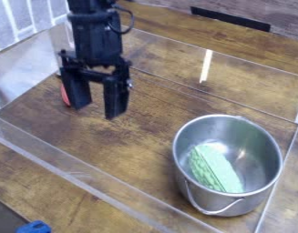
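Observation:
My black gripper (pixel 93 91) hangs raised over the left half of the wooden table, blurred, its two fingers apart with nothing visible between them. Behind it at the left a red object (pixel 66 96) is mostly hidden. At the right stands a steel pot (pixel 254 141) with a wire handle, holding a light green textured item (pixel 214 168).
Clear plastic edging runs around the wooden work area (pixel 127 155). The middle and near left of the surface are bare. A blue object (pixel 35 227) lies at the bottom left corner, outside the edging.

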